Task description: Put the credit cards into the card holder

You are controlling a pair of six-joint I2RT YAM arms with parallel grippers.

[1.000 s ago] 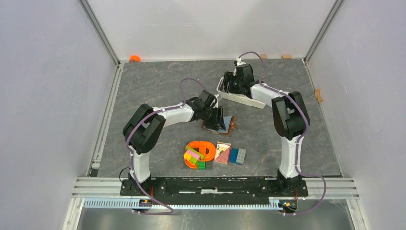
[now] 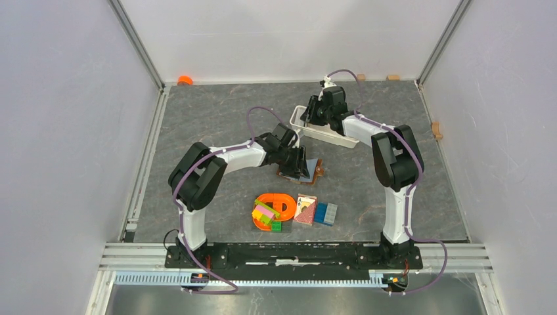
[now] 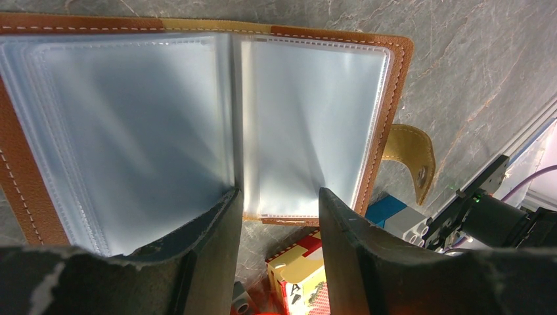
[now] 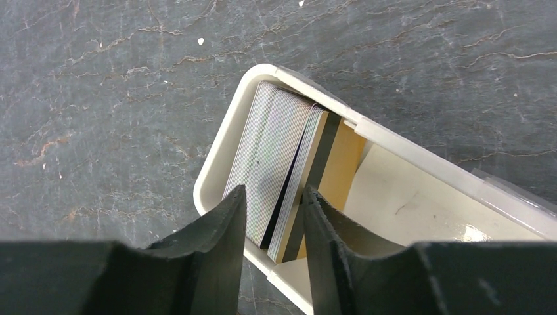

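Observation:
A brown leather card holder (image 3: 387, 111) with clear sleeves lies open mid-table, my left gripper part open low over it, no card seen between its fingers. In the right wrist view a stack of cards (image 4: 272, 151), edges up, fills one end of a white tray (image 4: 427, 164). My right gripper is part open over the stack, its fingertips at the cards, one by a gold and black card (image 4: 335, 177).
Toy blocks in an orange tray (image 2: 286, 200), a red card box (image 2: 305, 209) and a blue box (image 2: 326, 213) lie at the front. The table's left and right sides are clear.
My right gripper and the white tray have shifted slightly to the left in the top view. The left arm shows no visible movement.

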